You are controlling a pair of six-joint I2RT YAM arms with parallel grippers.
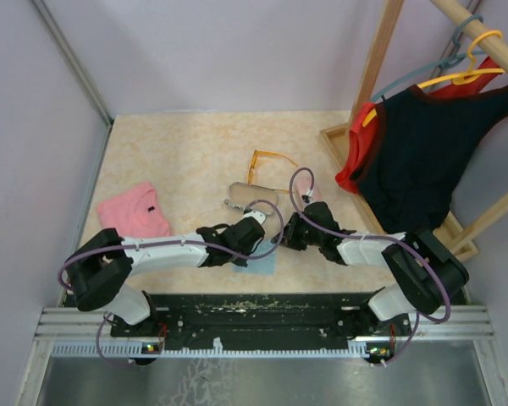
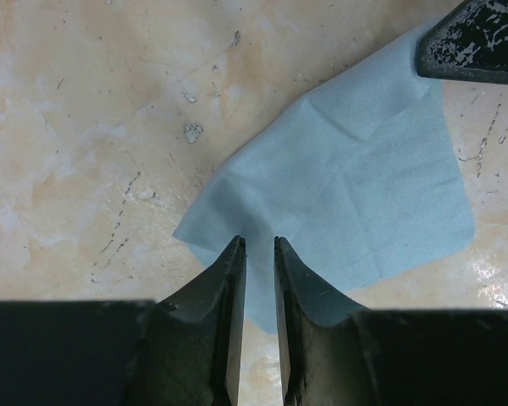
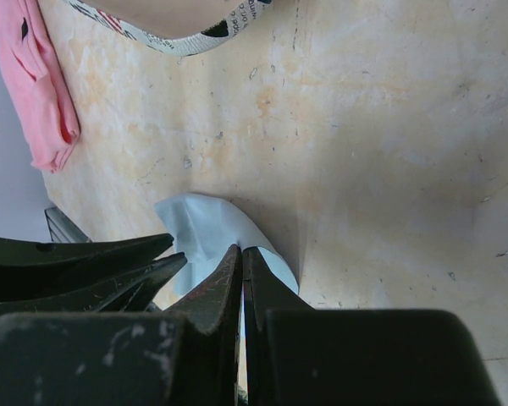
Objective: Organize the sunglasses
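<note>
Yellow-orange sunglasses (image 1: 255, 165) lie at the middle back of the table, beside a tan case (image 1: 252, 194) with a printed edge (image 3: 178, 34). A light blue cloth (image 2: 364, 194) lies in front of the case under both grippers. My left gripper (image 1: 241, 258) is over the cloth; in the left wrist view its fingertips (image 2: 286, 262) stand slightly apart with nothing between. My right gripper (image 1: 279, 238) is at the cloth's right edge, shut, with a fold of the cloth (image 3: 220, 222) at or under its tips; whether it pinches it is unclear.
A pink cloth (image 1: 134, 210) lies at the left, another pink item (image 1: 303, 182) behind the right arm. A wooden rack (image 1: 368, 63) with hanging garments stands at the right. The back left of the table is clear.
</note>
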